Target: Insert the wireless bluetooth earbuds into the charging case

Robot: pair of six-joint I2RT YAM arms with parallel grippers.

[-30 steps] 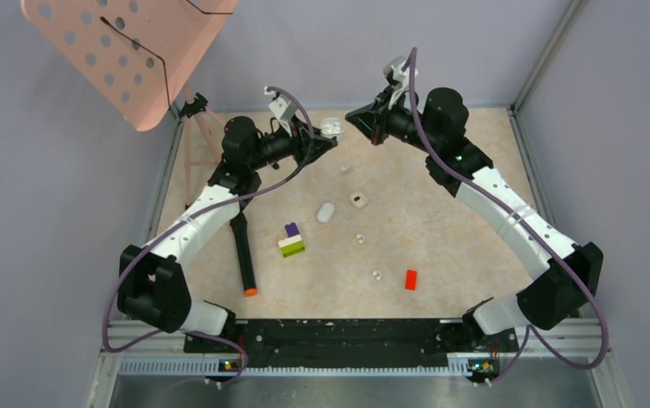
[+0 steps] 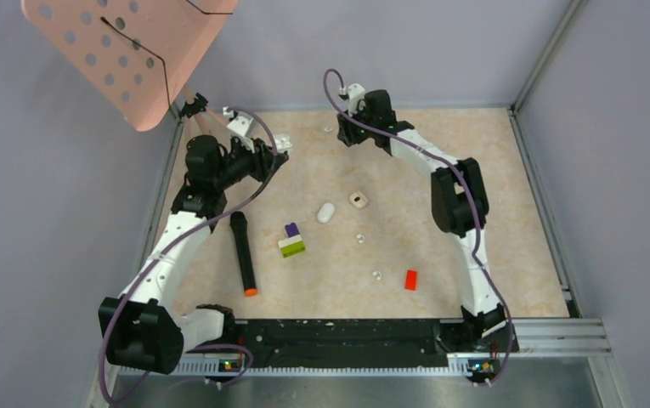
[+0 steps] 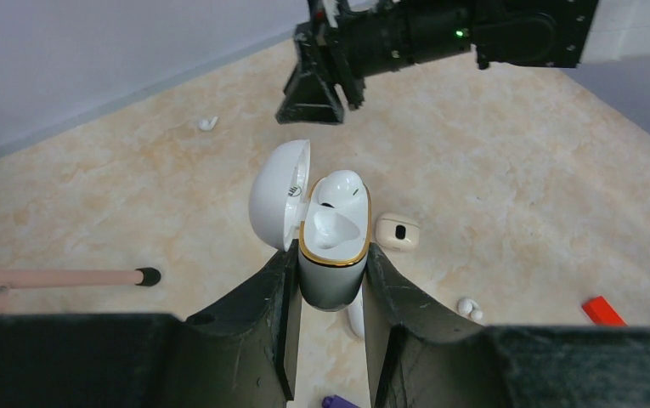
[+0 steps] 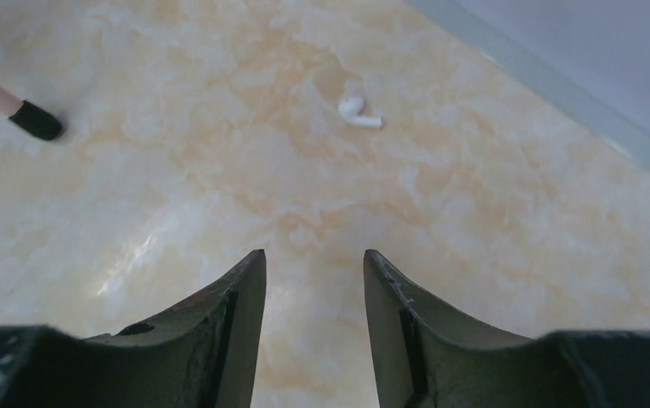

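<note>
My left gripper is shut on the white earbud case [image 3: 336, 225], its lid standing open; the case also shows at the upper left [image 2: 282, 143]. My right gripper stands open with nothing between its fingers, low at the back of the table. A white earbud [image 4: 353, 112] lies on the table ahead of it, also seen near the back wall [image 3: 207, 123]. More small white earbud pieces [image 2: 360, 239] lie at the middle and front of the table.
A white oval item [image 2: 325, 212], a beige case-like object [image 2: 358, 200], coloured blocks [image 2: 292, 246], a red block [image 2: 411, 280] and a black microphone [image 2: 243, 252] lie on the table. A pink stand [image 2: 126, 59] rises at the back left. The right half is mostly clear.
My right arm has swung leftward and back, its gripper now near the back earbud. My left gripper has drawn left and toward the front with the case.
</note>
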